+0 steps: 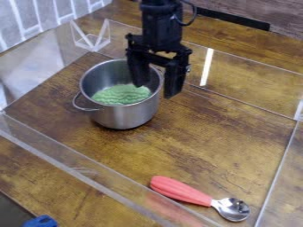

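A steel pot [128,113] with green granular contents [115,94] stands at centre-left on the wooden table. My black gripper [157,76] points down over the pot's right rim, its two fingers spread, with nothing visible between them. A spoon with a red handle [182,191] and steel head lies at the lower right.
Clear plastic walls [85,170] border the work area on several sides. The wooden table [236,129] is bare to the right of the pot. A small blue object [39,221] sits at the bottom left corner.
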